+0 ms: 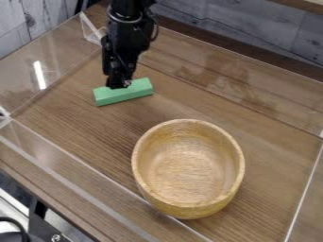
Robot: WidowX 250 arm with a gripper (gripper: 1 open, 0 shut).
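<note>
A green rectangular block [124, 92] lies on the wooden table, left of centre and toward the back. My black gripper [121, 78] hangs just over it, pointing down, its fingers close above the block. Whether they touch it, and how far apart they stand, is hard to tell. A large round beige bowl [190, 165] stands on the table at the front right, apart from the block.
The wooden table [259, 95] is otherwise clear to the right and at the left. Its edges show at the far left and back, with cables near the lower left corner.
</note>
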